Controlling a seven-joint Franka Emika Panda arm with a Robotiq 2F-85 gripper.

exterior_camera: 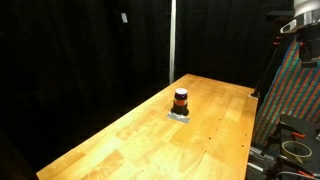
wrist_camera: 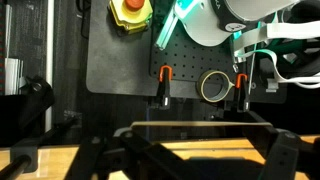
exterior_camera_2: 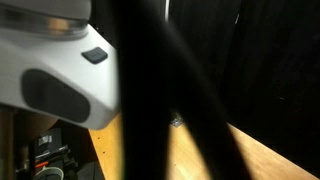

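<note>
On the wooden table (exterior_camera: 150, 125) stands a dark, jar-like object (exterior_camera: 181, 100) with a pale top and an orange band. A flat silvery piece (exterior_camera: 178, 118) lies right in front of it. My gripper hangs away from these, over the dark base plate (wrist_camera: 115, 75) beyond the table's edge. Its two dark fingers (wrist_camera: 166, 74) are wide apart, and a thin, pale strip stretches between them. A ring (wrist_camera: 214, 86), perhaps a tape roll, appears below the gap. In the second exterior view, only a small grey bit (exterior_camera_2: 177, 122) shows on the tabletop.
A yellow box with a red button (wrist_camera: 132, 8), cables (wrist_camera: 290, 70) and the robot's white base (wrist_camera: 215, 20) crowd the plate. The white arm (exterior_camera_2: 55, 75) and a blurred dark cable (exterior_camera_2: 150, 90) block much of the second exterior view. Most of the tabletop is clear.
</note>
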